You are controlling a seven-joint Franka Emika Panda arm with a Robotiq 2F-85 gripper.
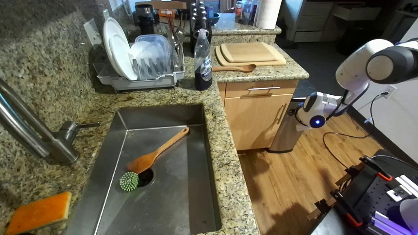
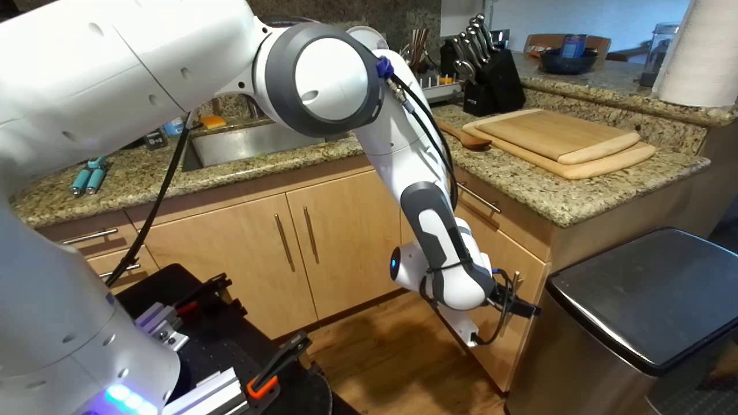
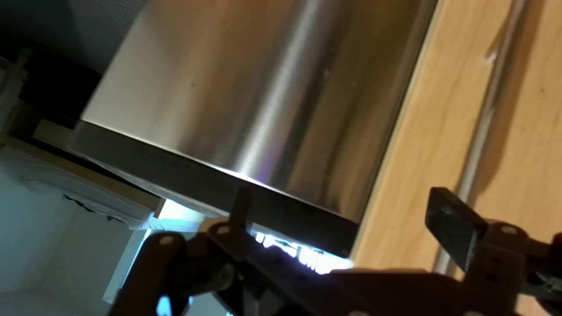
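My gripper is open, with no object between its fingers. In the wrist view, one black finger [image 3: 448,224] overlaps the long metal door handle [image 3: 487,113]; I cannot tell whether they touch. The other finger lies over the dark rim of the steel trash can [image 3: 247,110]. Exterior view 2 has the gripper [image 2: 529,309] low by the wooden cabinet door [image 2: 492,349], near its handle and left of the can. From exterior view 1, the wrist partly covers the can, and the fingers are hard to make out.
Above the cabinet, the granite counter [image 1: 292,72] holds cutting boards [image 1: 250,53] and a wooden spoon [image 1: 239,68]. A wooden spatula and a round green scrubber lie in the sink [image 1: 176,199]. Open floor [image 1: 282,176] lies in front of the cabinet.
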